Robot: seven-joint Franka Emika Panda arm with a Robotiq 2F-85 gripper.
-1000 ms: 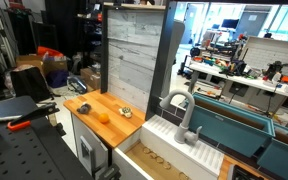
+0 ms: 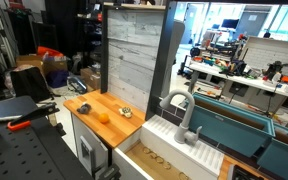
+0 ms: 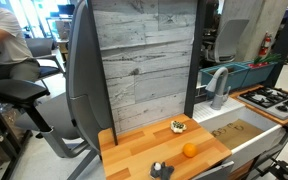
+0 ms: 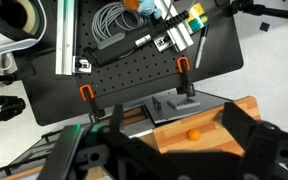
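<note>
In the wrist view my gripper shows as two dark fingers set wide apart at the bottom, open with nothing visible between them. Beyond them lies a wooden countertop (image 4: pixel 214 128) with a small orange ball-like object (image 4: pixel 194 134) on it, well below the gripper. Both exterior views show that orange object (image 3: pixel 190 150) resting on the wood, near the counter's front edge. A small pale item (image 3: pixel 177 126) sits farther back, and a grey plush toy (image 3: pixel 160 170) lies at the left. Neither exterior view shows the gripper.
A white faucet (image 2: pixel 187 112) rises behind an open, pale-bottomed drawer or basin (image 2: pixel 164 165). A black perforated table (image 4: pixel 134 75) carries cables and tools. A grey wood-look panel (image 3: pixel 149 70) backs the counter. Stove burners (image 3: pixel 269 101) are at the right.
</note>
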